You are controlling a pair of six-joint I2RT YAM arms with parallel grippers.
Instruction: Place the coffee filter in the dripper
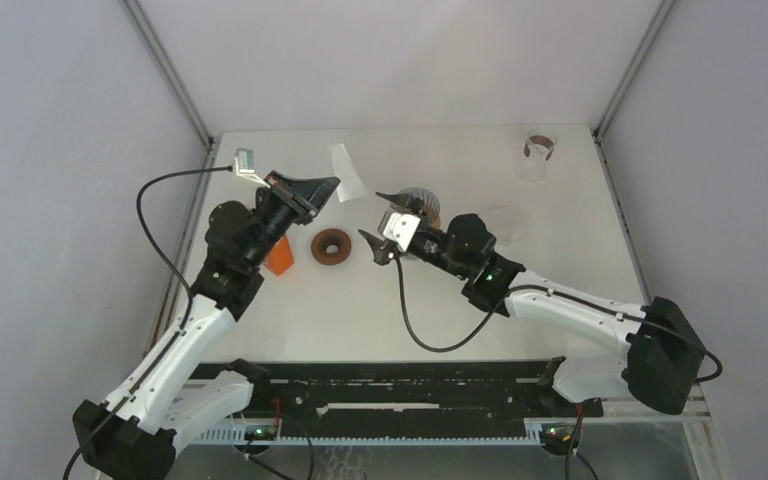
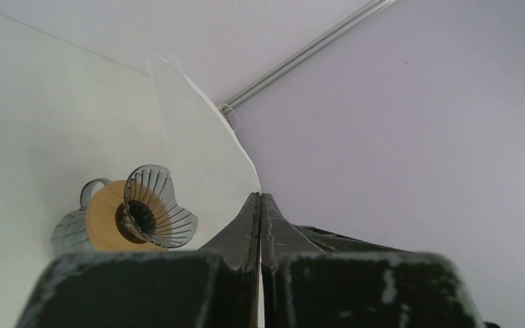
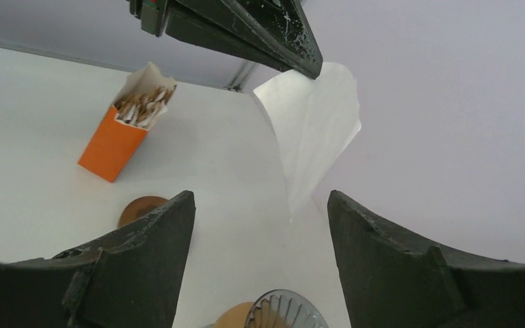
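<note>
The white paper coffee filter [image 1: 349,174] hangs in the air, one edge pinched in my left gripper [image 1: 339,182]. In the left wrist view the filter [image 2: 202,150] rises from the shut fingertips and partly covers the dripper behind it. My right gripper [image 1: 370,214] is open and empty, its fingers spread towards the filter without touching it. The ribbed clear dripper [image 2: 160,208] with its wooden collar [image 2: 101,217] sits on a glass server [image 2: 73,231]. From above, the right gripper hides much of the dripper [image 1: 420,197].
A brown ring-shaped stand [image 1: 331,246] lies on the table left of the dripper. Beyond it is an orange box of filters [image 3: 113,149], partly under the left arm. A clear glass [image 1: 539,147] stands at the back right. The table's front middle is clear.
</note>
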